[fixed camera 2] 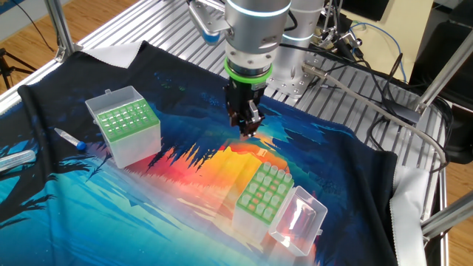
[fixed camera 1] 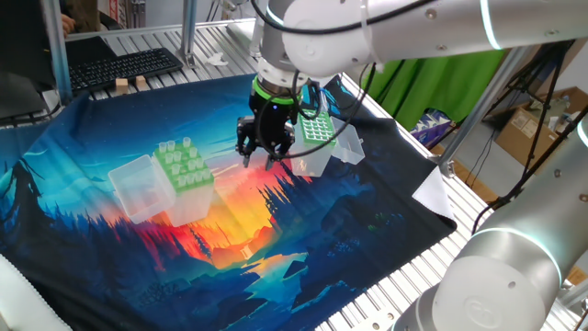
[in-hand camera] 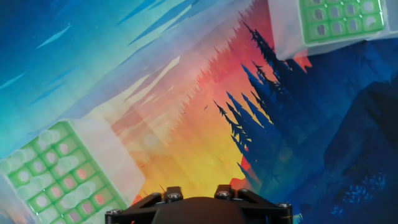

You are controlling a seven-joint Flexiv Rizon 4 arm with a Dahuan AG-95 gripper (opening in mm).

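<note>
My gripper hangs above the cloth between two translucent boxes, its fingers spread with nothing between them. In exterior view 1 the same gripper (fixed camera 1: 258,162) shows its fingertips apart. One box has a green rack (fixed camera 2: 267,191) with several clear capped tubes standing in it; its lid (fixed camera 2: 299,220) is folded open at its side. The other box (fixed camera 2: 137,149) carries a green rack (fixed camera 2: 128,120) whose holes look empty, and its lid is also open. Wrist view shows the tube rack (in-hand camera: 62,177) at lower left and the other rack (in-hand camera: 342,18) at upper right.
A printed sunset cloth (fixed camera 1: 349,230) covers the table, with bare room between and in front of the boxes. A blue-capped tube (fixed camera 2: 70,139) and a clear round-ended object (fixed camera 2: 16,160) lie beyond the empty-looking rack. A keyboard (fixed camera 1: 126,68) sits at the back left.
</note>
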